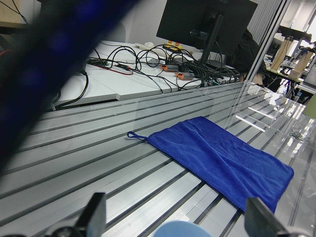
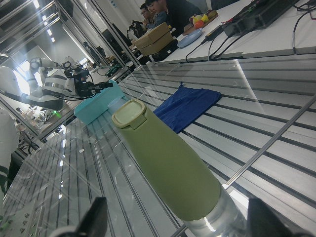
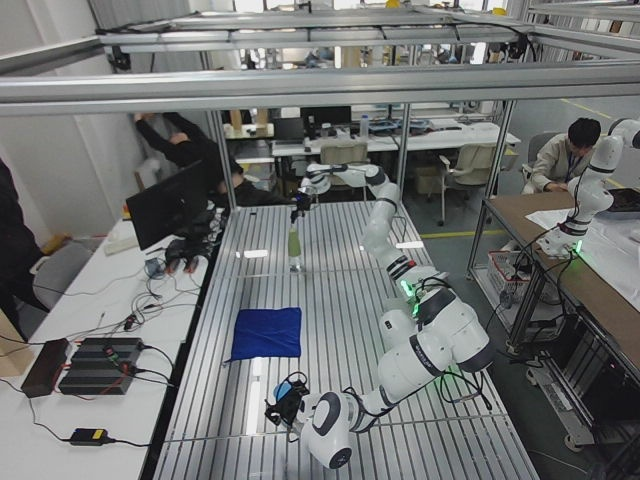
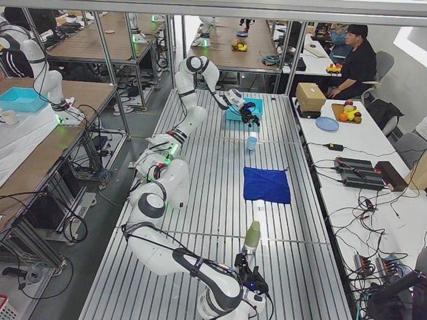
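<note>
A green bottle with a clear lower part [image 4: 252, 235] stands on the slatted table [image 4: 200, 260]; my right gripper is open around or just before its lower part. A light blue cup [image 4: 251, 143] stands at the other end, with my left gripper open just above or beside it; only the cup's top shows in the left wrist view. A blue towel [image 4: 267, 185] lies flat between the two. A teal bin [image 4: 235, 113] sits behind the left gripper.
Along one side a white desk [image 4: 347, 147] holds cables, black boxes, a blue plate [image 4: 327, 124], a fruit board and cartons. The table's middle around the towel is mostly clear.
</note>
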